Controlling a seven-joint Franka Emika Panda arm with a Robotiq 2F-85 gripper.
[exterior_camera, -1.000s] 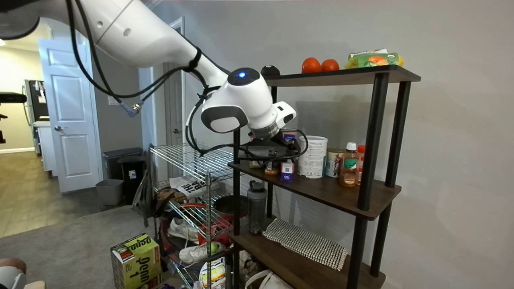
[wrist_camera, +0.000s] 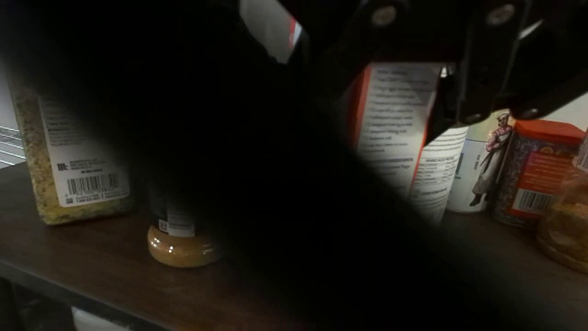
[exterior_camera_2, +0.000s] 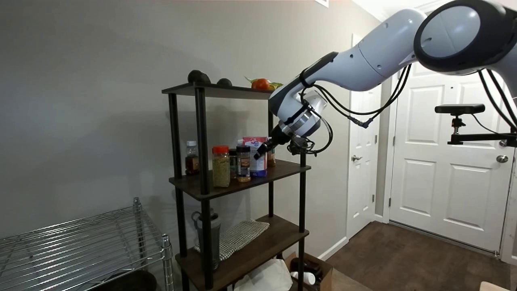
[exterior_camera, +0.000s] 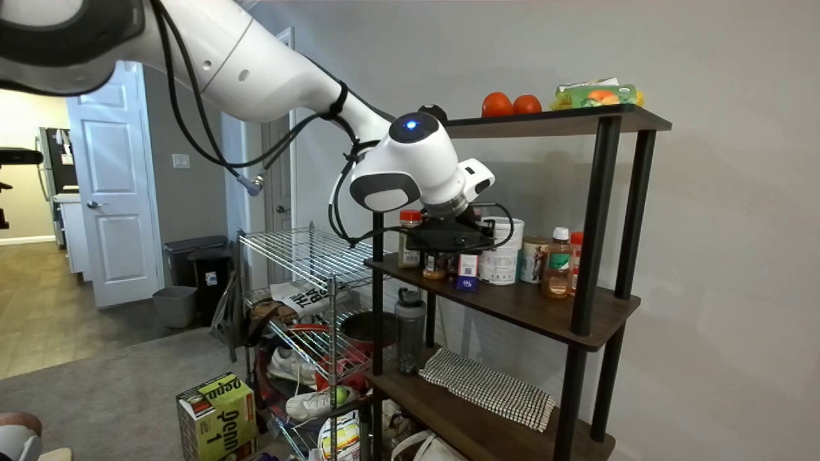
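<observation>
My gripper (exterior_camera_2: 260, 153) reaches in over the middle shelf (exterior_camera_2: 286, 169), pointing downward beside a red, white and blue box (exterior_camera_2: 259, 167). In the wrist view the box (wrist_camera: 394, 121) shows between dark gripper parts, and a black fingertip (wrist_camera: 435, 124) lies across its right edge. A large dark blur covers much of that view, so the fingers' spread and any contact are unclear. The box stands upright on the shelf. Beside it are a black-capped spice jar (exterior_camera_2: 243, 165) and a taller red-lidded seasoning jar (exterior_camera_2: 221, 167).
A white tub (exterior_camera: 500, 265), a tin (exterior_camera: 532, 261) and an amber bottle (exterior_camera: 557, 269) stand right of the box. Shelf posts (exterior_camera: 593, 230) bound the space. Tomatoes (exterior_camera: 496, 104) and a green-labelled package (exterior_camera: 599, 95) sit on the top shelf.
The arm and gripper have moved to the right in exterior view 1. The box has shifted slightly right, and the red-lidded jar is now uncovered.
</observation>
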